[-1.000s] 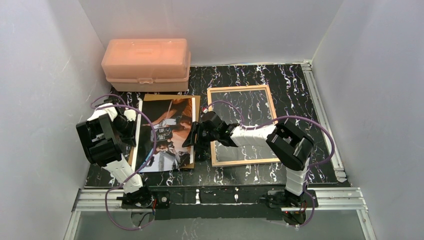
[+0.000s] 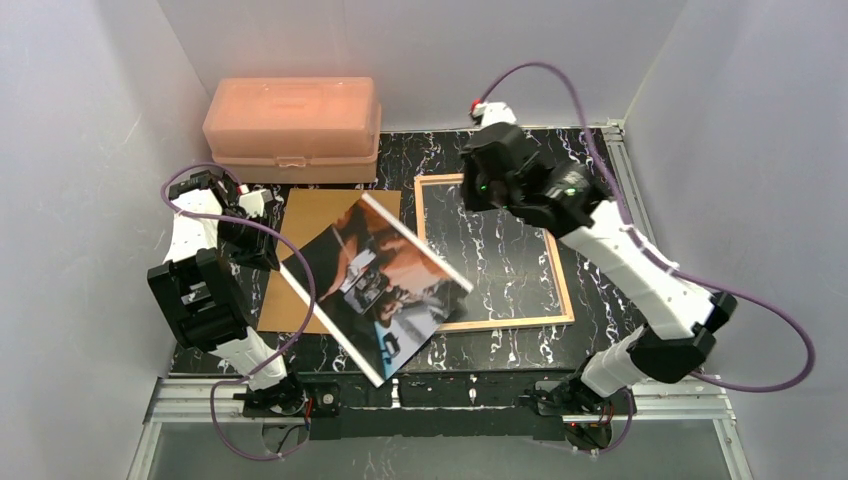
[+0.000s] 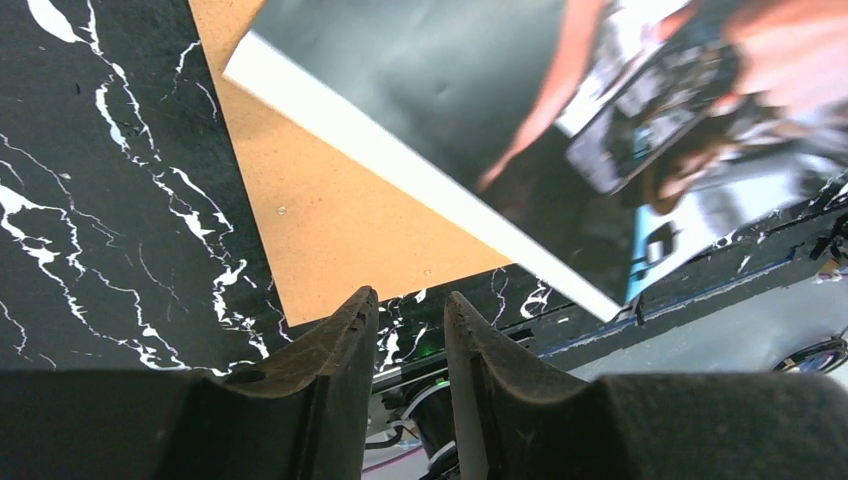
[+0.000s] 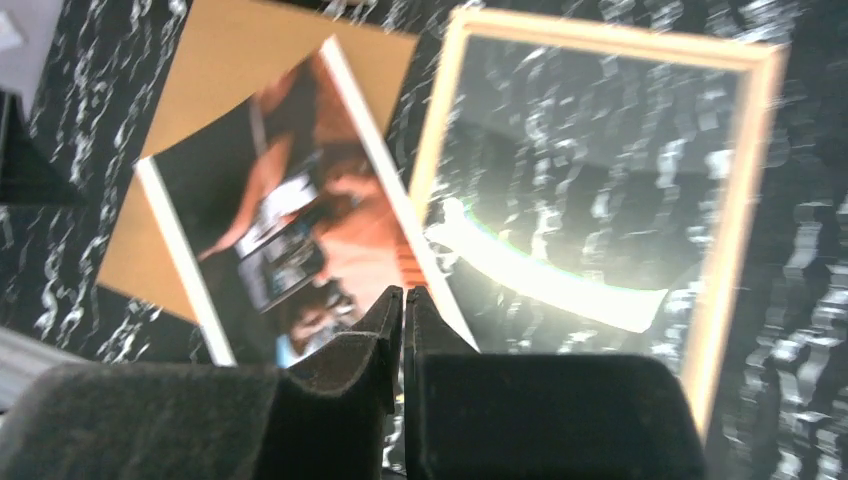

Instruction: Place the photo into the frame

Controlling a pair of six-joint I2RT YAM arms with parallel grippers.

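The photo, a dark print with white strips along two edges, lies turned askew over the brown board. Its right corner overlaps the left bar of the wooden frame; whether it touches that bar, I cannot tell. My right gripper is raised high over the frame's upper part. Its fingers are shut, and nothing shows between them; the photo is visible beyond their tips. Beside the photo's left corner stands my left gripper, open and empty, with the photo ahead of its fingers.
A closed orange box stands at the back left. The frame's inside is clear apart from a bright reflection. Black marbled table lies free right of the frame.
The photo has turned counterclockwise and shifted right and towards the front, and looks larger. My right gripper has risen away from its right edge. The left gripper has moved slightly.
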